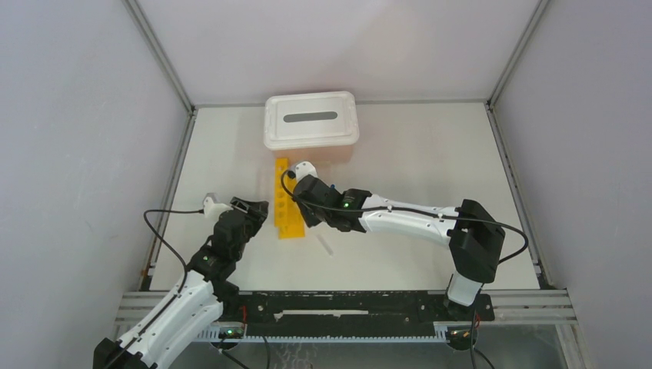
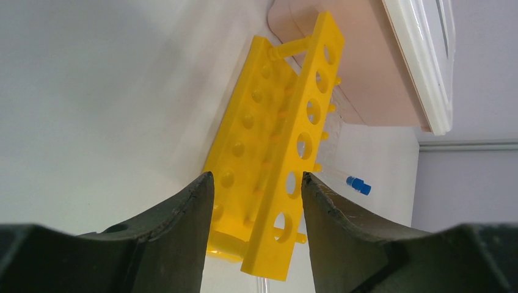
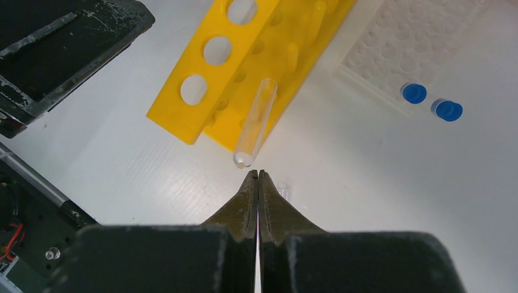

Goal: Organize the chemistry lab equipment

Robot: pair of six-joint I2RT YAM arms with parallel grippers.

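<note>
The yellow test tube rack (image 1: 290, 225) is on the table between my two arms. In the left wrist view its holed plate (image 2: 296, 146) crosses between the fingers of my open left gripper, with nothing gripped. My right gripper is shut, nothing visibly held between its tips. Just beyond those tips is a clear test tube (image 3: 255, 122), seen over the rack's base; whether it touches the rack or my fingers I cannot tell. Another clear piece (image 3: 284, 191) shows partly behind the right fingers. A clear tube (image 1: 324, 244) lies near the rack's front end.
A white-lidded box (image 1: 311, 121) stands behind the rack. Beside the rack is a clear well plate (image 3: 400, 46), with two blue caps (image 3: 414, 93) near it. The table's right side is free, apart from the right arm crossing it.
</note>
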